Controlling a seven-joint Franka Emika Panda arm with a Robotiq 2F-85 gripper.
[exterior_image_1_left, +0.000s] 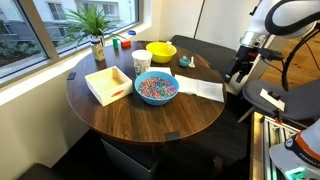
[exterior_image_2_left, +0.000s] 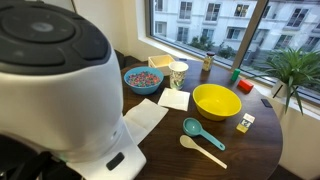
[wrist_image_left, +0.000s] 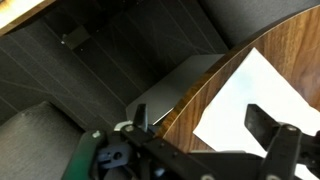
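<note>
My gripper hangs off the right edge of the round wooden table, beside a white sheet of paper. In the wrist view, the gripper is open with nothing held between its fingers; the table's rim passes below the gap. The paper lies on the wood toward the right finger, partly covered by it. From the second exterior side the paper shows beside the large white arm, which hides the gripper there.
A bowl of colourful pieces, a cream box, a white cup and a yellow bowl stand on the table. A teal spoon and a pale spoon lie near the yellow bowl. The front tabletop is clear.
</note>
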